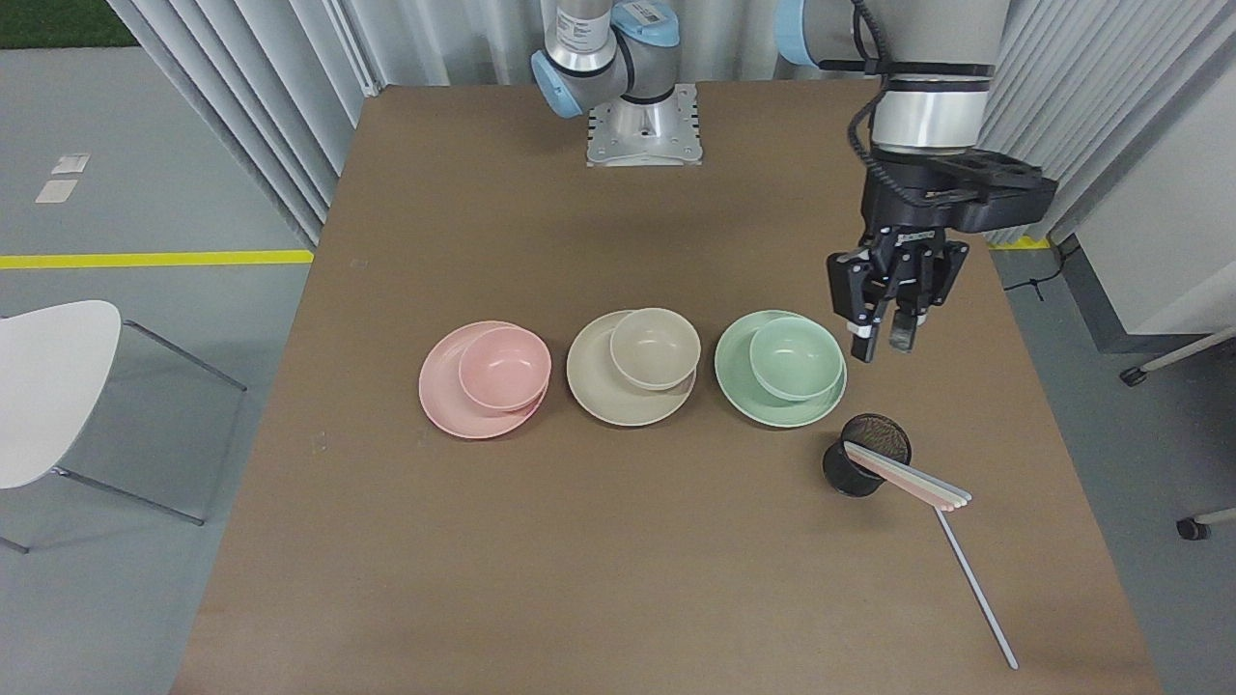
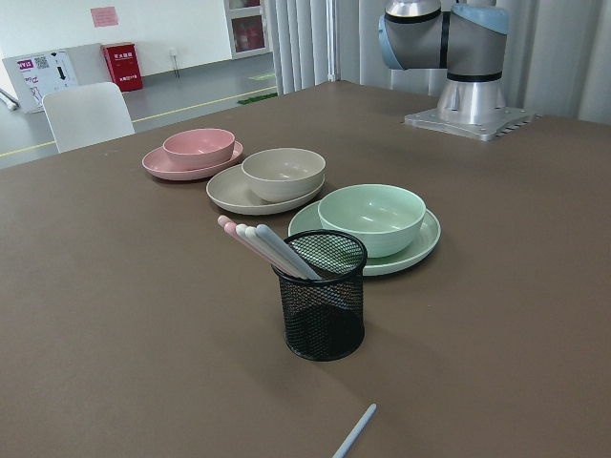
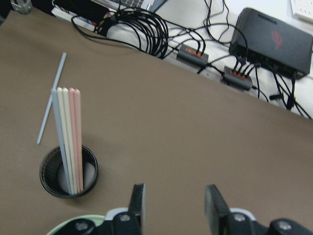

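Observation:
My gripper (image 1: 883, 330) is raised above the table, behind and right of the green bowl (image 1: 796, 357) on its green plate; in the wrist view its fingers stand open and empty. Pink (image 1: 504, 367) and cream (image 1: 655, 342) bowls sit on matching plates to the left. A black mesh cup (image 2: 323, 320) holds several chopsticks (image 3: 68, 132) in blue, white and pink. A single pale blue stick (image 1: 975, 591) lies on the table in front of the cup.
The brown table (image 1: 579, 544) is clear at the front left and behind the dishes. My arm's base (image 1: 643, 139) is at the back. The wrist view shows cables and a black box (image 3: 270, 43) beyond the table edge.

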